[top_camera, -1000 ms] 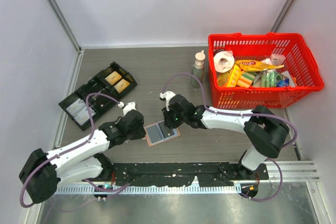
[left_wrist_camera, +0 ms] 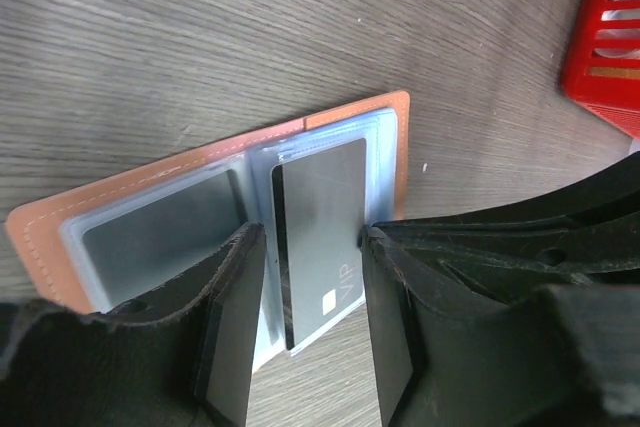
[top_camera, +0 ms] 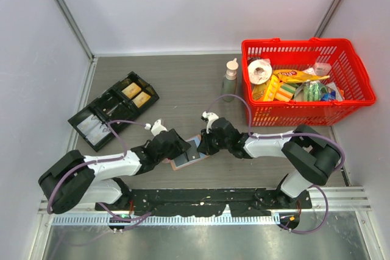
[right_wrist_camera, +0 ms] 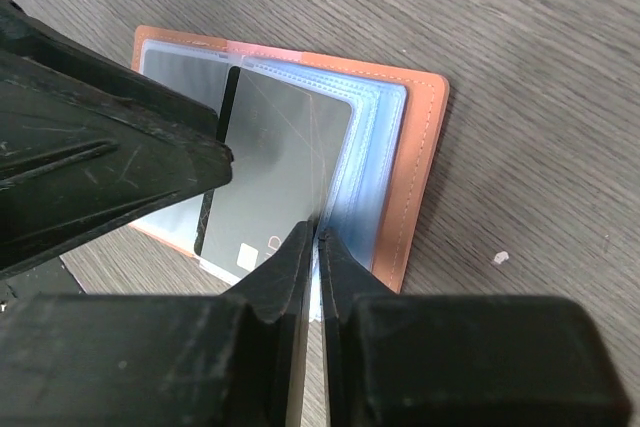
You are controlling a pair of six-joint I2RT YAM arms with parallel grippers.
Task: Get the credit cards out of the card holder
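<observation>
The open card holder (top_camera: pixel 178 165), with a tan stitched border and clear sleeves, lies flat on the table between the two grippers. A dark grey card (left_wrist_camera: pixel 322 217) shows inside its right sleeve, and another grey card (left_wrist_camera: pixel 165 237) fills the left sleeve. Over the right card, my left gripper is part open, its fingers on either side with nothing held. My right gripper is shut at that card's right edge, pinching the clear sleeve (right_wrist_camera: pixel 365 162), whose film creases toward the fingertips.
A red basket (top_camera: pixel 304 114) of mixed goods stands at the back right, with a grey bottle (top_camera: pixel 230 83) beside it. The black tray (top_camera: pixel 116 109) lies at the left. Table space behind the holder is free.
My left gripper has moved right, over the holder. The right gripper has shifted right across the right half, to the sleeve's outer side. The holder stays about where it was.
</observation>
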